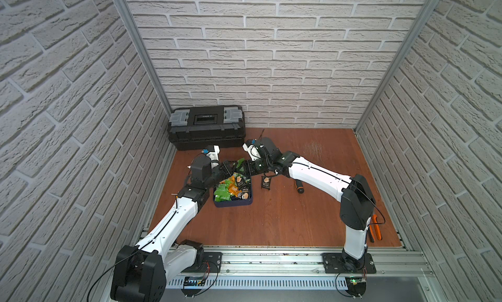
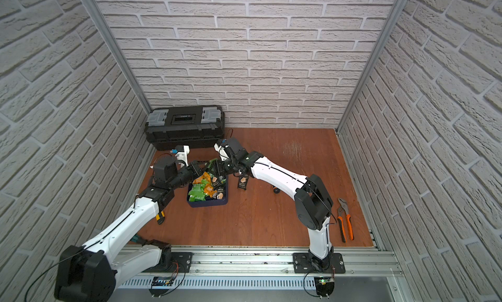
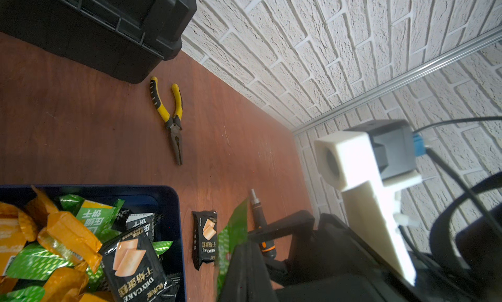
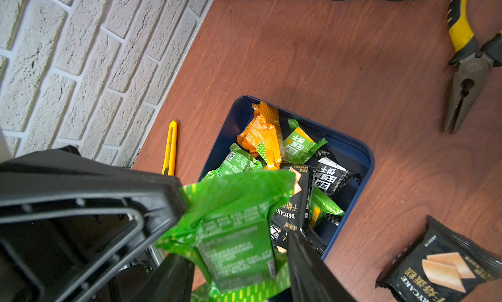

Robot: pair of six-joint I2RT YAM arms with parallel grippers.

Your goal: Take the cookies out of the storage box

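The blue storage box (image 4: pixel 360 160) holds several green, orange and black cookie packets. Above it a green packet (image 4: pixel 235 249) hangs at the tips of my left gripper (image 1: pixel 230 168), which is shut with a thin part of the wrapper seemingly between its fingers. My right gripper (image 1: pixel 247 168) faces it, its fingers part open around the same packet; whether they touch it I cannot tell. A black DRYCAKE packet (image 4: pixel 436 265) lies on the table right of the box.
A black toolbox (image 1: pixel 206 132) stands at the back. Pliers (image 3: pixel 175 139), a yellow knife (image 4: pixel 170 147) and a screwdriver (image 3: pixel 261 223) lie round the box. The table's front middle is clear.
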